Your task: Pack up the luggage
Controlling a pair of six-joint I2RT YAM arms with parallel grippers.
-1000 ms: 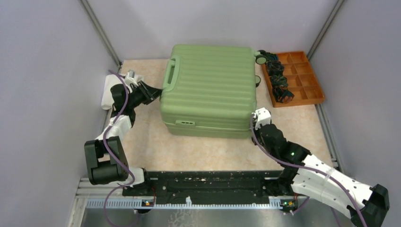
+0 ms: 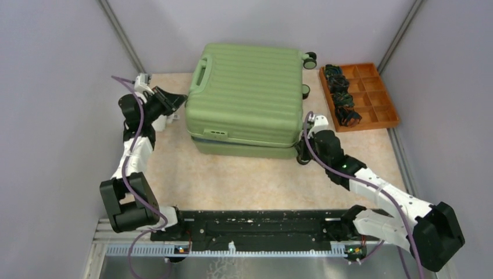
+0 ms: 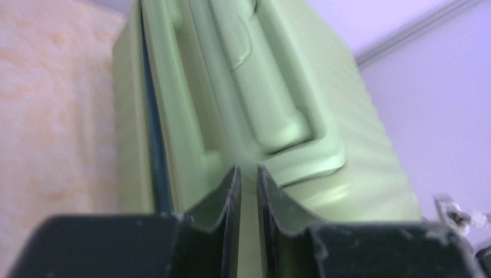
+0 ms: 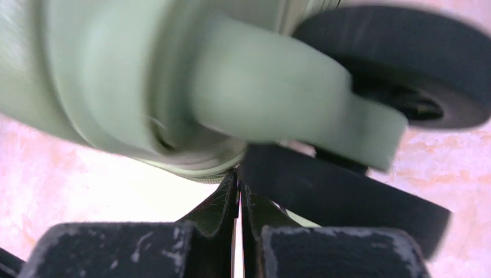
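A ribbed green suitcase (image 2: 247, 93) lies on the table with its lid down and a dark gap along the front seam. My left gripper (image 2: 181, 99) is at its left end beside the carry handle (image 2: 199, 74); in the blurred left wrist view its fingertips are close together against the green shell, with what is between them unclear. My right gripper (image 2: 301, 145) is at the front right corner by a wheel (image 4: 405, 46); in the right wrist view its fingers are shut, with nothing visible between them.
An orange compartment tray (image 2: 375, 104) with dark rolled items stands at the back right. A white item (image 2: 160, 122) is partly hidden behind the left arm. Bare table (image 2: 244, 186) shows along the front.
The suitcase has moved toward the back and left, its front gap now visible. Both arms have moved with it, the left toward the back left, the right upward in the view.
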